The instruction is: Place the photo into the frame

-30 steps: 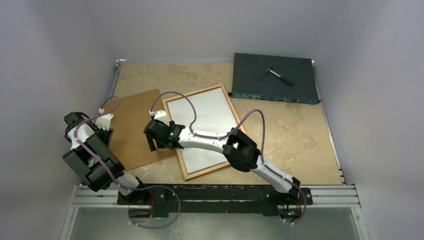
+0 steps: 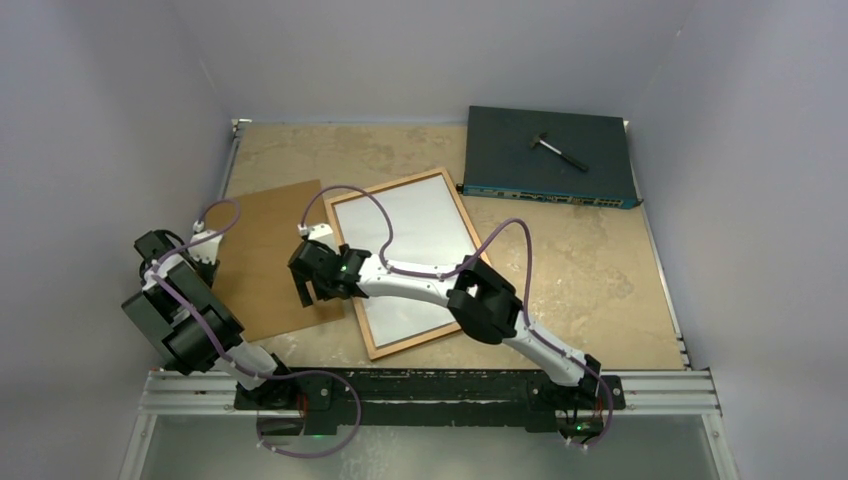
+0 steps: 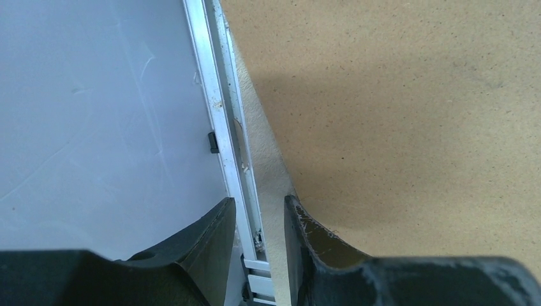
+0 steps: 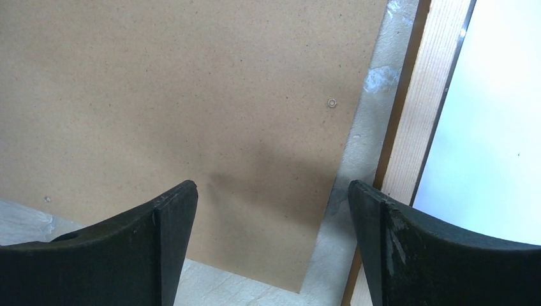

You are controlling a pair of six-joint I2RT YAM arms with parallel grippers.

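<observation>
A wooden frame [image 2: 465,215] lies on the table with a plain white sheet [image 2: 420,220] inside its border; no picture shows on it. To its left lies a flat brown board [image 2: 265,230]. At the board's left edge is my left gripper, its fingertips apart; in the left wrist view the gripper has its right fingertip at that edge and the bare strip of table between its fingers. Over the board's lower right part, my right gripper stands wide open. Its right finger [image 4: 376,213] overlaps the frame's left side in the right wrist view, contact unclear.
A metal rail [image 3: 220,108] and the grey wall run close along the left gripper. A dark flat box [image 2: 510,150] carrying a hammer [image 2: 560,151] stands at the back right. Free table lies right of the frame.
The brown board has shifted slightly left and toward the front. My left gripper has moved a little to the left and down. The right arm has barely moved, and the frame stays in place.
</observation>
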